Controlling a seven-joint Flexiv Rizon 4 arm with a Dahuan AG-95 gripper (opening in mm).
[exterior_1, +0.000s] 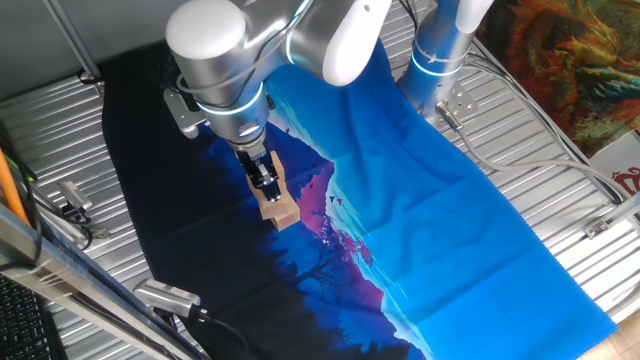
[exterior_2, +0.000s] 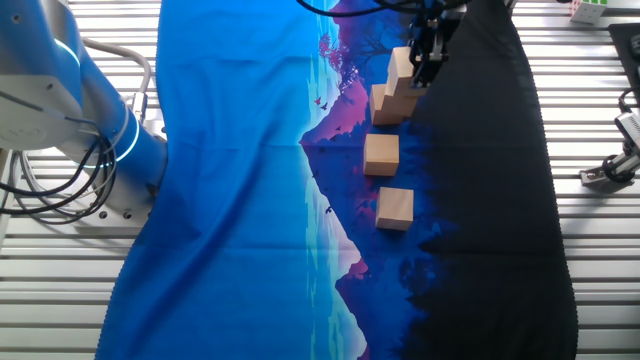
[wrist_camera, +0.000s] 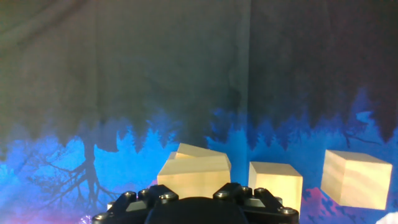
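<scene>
My gripper (exterior_1: 268, 186) points down over the wooden blocks on the dark side of the cloth. Beside its fingers, an upper plain wooden block (exterior_2: 402, 70) appears set over a lower block (exterior_2: 385, 106), offset and turned against it. From the wrist, the upper block (wrist_camera: 194, 180) lies straight ahead of my gripper, and part of the lower one shows behind it. Whether the fingers grip the upper block cannot be made out; their tips are partly hidden. Two more cubes stand in a loose row: a middle cube (exterior_2: 381, 154) and an end cube (exterior_2: 395, 208).
The cloth (exterior_2: 240, 200), blue to black with a mountain print, covers the slatted metal table (exterior_2: 60, 290). Its blue half is clear. A grey device (exterior_1: 167, 297) with a cable stands near the cloth's dark edge, and a metal frame runs alongside.
</scene>
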